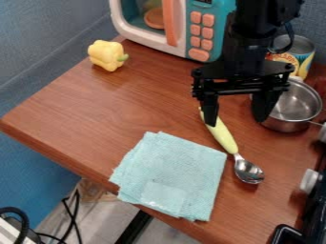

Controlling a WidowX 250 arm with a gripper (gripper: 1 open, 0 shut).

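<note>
The black gripper [235,110] hangs over the upper end of a yellow-handled spoon [224,137], whose metal bowl lies toward the front right of the wooden table. One finger is over the handle near its tip, the other beside the steel pot [295,106]; the fingers look spread apart. Whether they touch anything is unclear.
A light blue cloth [170,174] lies at the front. A yellow pepper [107,54] is at the back left, a toy microwave [159,24] and a can [296,57] at the back. A black appliance lines the right edge. The table's left part is otherwise clear.
</note>
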